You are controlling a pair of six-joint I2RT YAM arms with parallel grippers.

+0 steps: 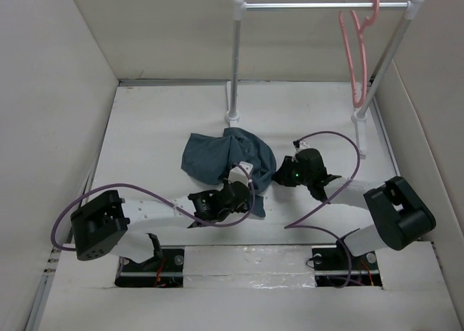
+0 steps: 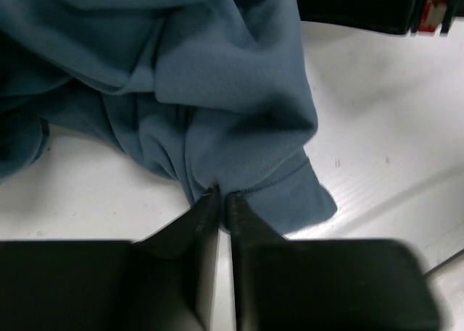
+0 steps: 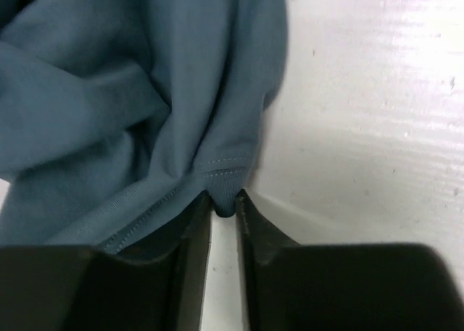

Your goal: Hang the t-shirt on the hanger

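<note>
The dark teal t shirt (image 1: 206, 157) lies crumpled on the white floor. My left gripper (image 1: 243, 179) is over its middle and front part; in the left wrist view its fingertips (image 2: 217, 200) meet at a fold, and whether they grip it I cannot tell. My right gripper (image 1: 283, 175) is at the shirt's right edge; in the right wrist view a hemmed corner (image 3: 225, 186) lies at its fingertips, grip unclear. A pink hanger (image 1: 359, 56) hangs on the rail.
The white rack (image 1: 325, 6) spans the back, with feet at both sides. Free floor lies left of the shirt and behind it to the right.
</note>
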